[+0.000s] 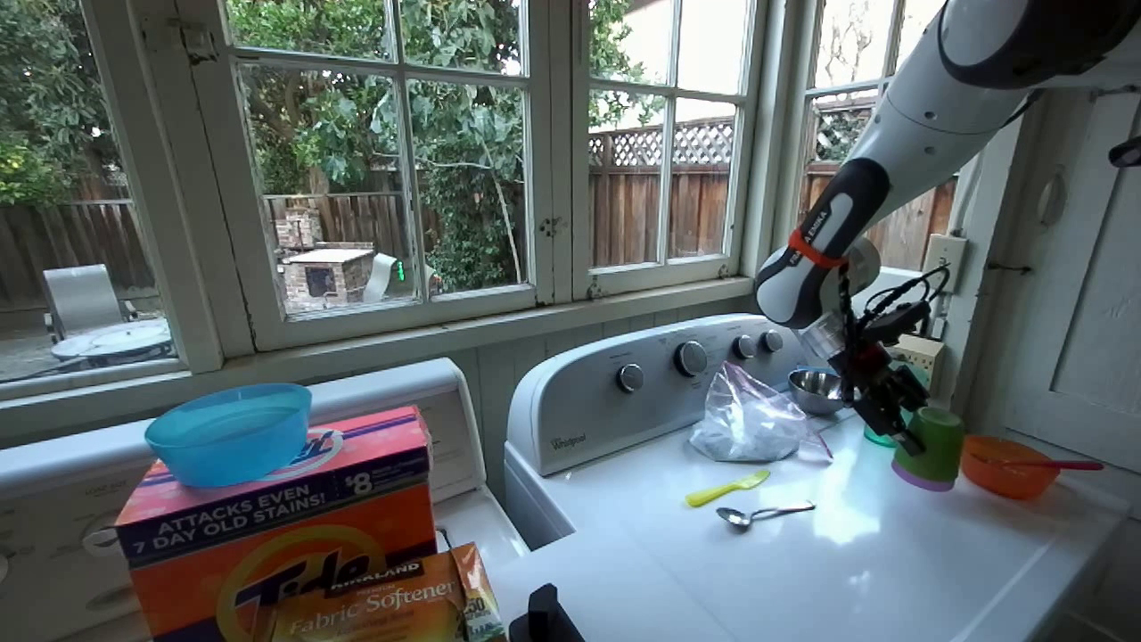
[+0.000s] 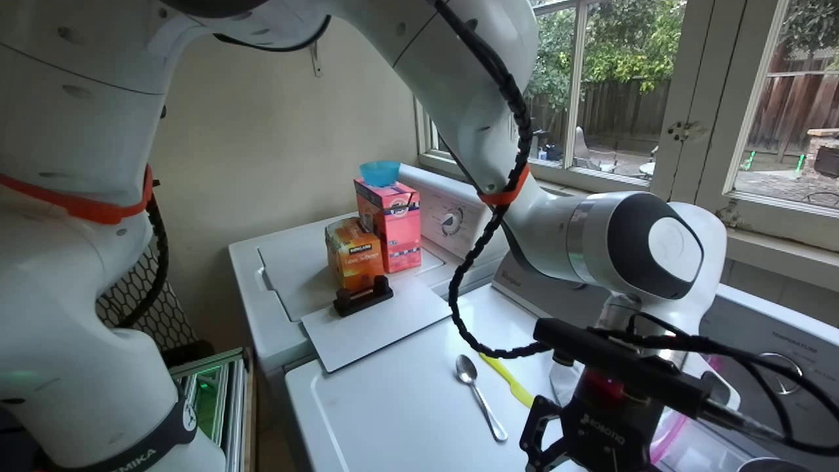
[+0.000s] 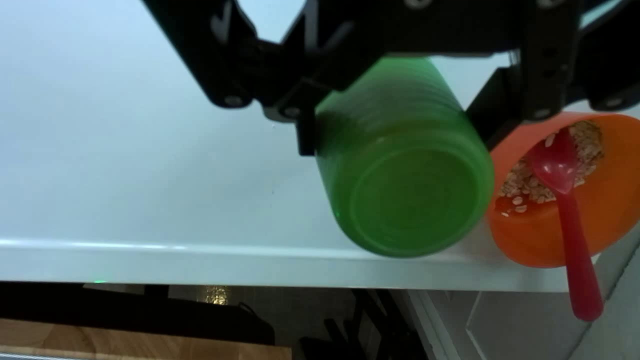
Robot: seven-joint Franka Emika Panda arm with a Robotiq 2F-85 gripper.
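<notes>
Upside down, a green cup (image 3: 414, 174) sits between the fingers of my gripper, which is shut on it. Exterior view 1 shows the cup (image 1: 938, 440) base up, with a purple rim (image 1: 922, 478) at its lower end, close over the white washer top; whether it touches the surface I cannot tell. My gripper (image 1: 911, 423) reaches it from the upper left. Beside the cup stands an orange bowl (image 3: 534, 243) with oats and a red spoon (image 3: 577, 252) in it. In exterior view 2 the cup is out of sight.
A clear plastic bag (image 1: 745, 419), a metal bowl (image 1: 817, 390), a yellow-green utensil (image 1: 727, 488) and a metal spoon (image 1: 765, 514) lie on the washer. Part of a teal-green thing shows behind my gripper. The washer's front edge (image 3: 240, 264) runs close by the cup.
</notes>
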